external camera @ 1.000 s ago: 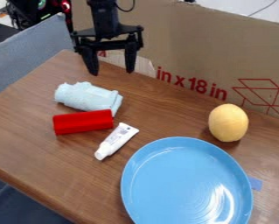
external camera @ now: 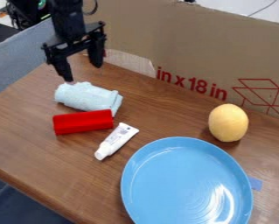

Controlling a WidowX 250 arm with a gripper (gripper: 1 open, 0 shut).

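My black gripper (external camera: 82, 66) hangs at the upper left of the camera view, open, its fingers above and just behind a rolled light-blue cloth (external camera: 87, 96). A red block (external camera: 82, 122) lies in front of the cloth. To its right a white tube (external camera: 115, 140) lies on the wooden table. A large blue plate (external camera: 186, 184) fills the lower right, and a yellow egg-shaped object (external camera: 228, 122) stands behind it on the right.
A cardboard box (external camera: 200, 48) forms a wall along the back. A grey padded edge (external camera: 13, 68) runs along the left. The table (external camera: 24, 131) is bare at the left.
My gripper has moved left and a little down toward the cloth, changing its angle. The objects on the table have not visibly moved.
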